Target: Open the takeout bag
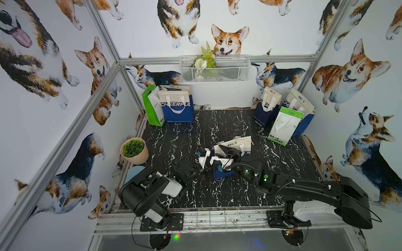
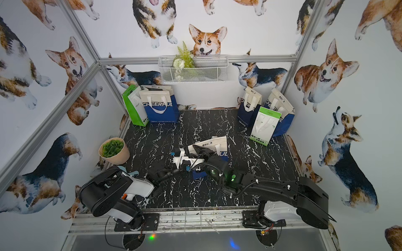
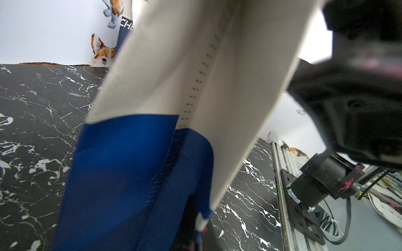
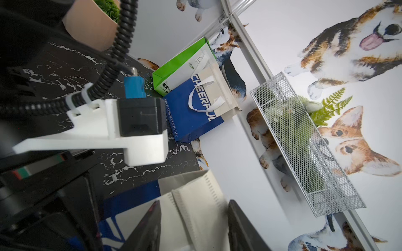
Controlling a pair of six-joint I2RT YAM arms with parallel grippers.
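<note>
The blue and white takeout bag (image 1: 224,171) stands at the front middle of the dark marble table (image 1: 209,125). My left gripper is low at the bag's left side; in the left wrist view the bag's creased side (image 3: 117,175) fills the middle and hides most of the fingers, so whether the gripper is open or shut is unclear. My right gripper is over the bag's front, its fingers open around the cream folded top (image 4: 203,209) of the bag.
Several bags stand back left (image 1: 178,113) and back right (image 1: 284,129). A potted plant (image 1: 138,154) sits at the left. A wire basket (image 1: 230,75) hangs on the back wall. The table is clear between the bag groups.
</note>
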